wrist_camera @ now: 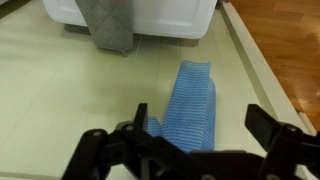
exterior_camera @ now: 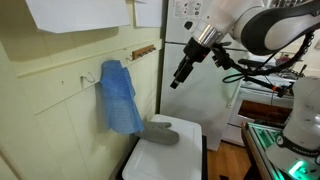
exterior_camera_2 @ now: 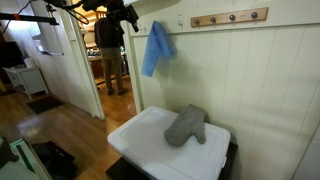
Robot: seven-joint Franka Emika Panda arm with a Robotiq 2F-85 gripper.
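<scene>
A blue cloth (exterior_camera: 119, 97) hangs against the cream panelled wall, and it shows again as a blue cloth (exterior_camera_2: 157, 50) near a hook in the other exterior view. A grey oven mitt (exterior_camera: 159, 133) lies on the white lid (exterior_camera: 170, 160) below it. My gripper (exterior_camera: 179, 80) is up in the air, to the right of the cloth and apart from it. In the wrist view the gripper stands open, its dark fingers (wrist_camera: 265, 128) far apart. Beyond them is the blue cloth (wrist_camera: 190, 107), its near part hidden behind the gripper.
A wooden peg rail (exterior_camera_2: 230, 17) is fixed to the wall right of the cloth. Behind the arm stands a white fridge (exterior_camera: 190, 98). A person (exterior_camera_2: 112, 50) is in the doorway. Papers (exterior_camera: 70, 12) hang at upper left. Air above the lid is free.
</scene>
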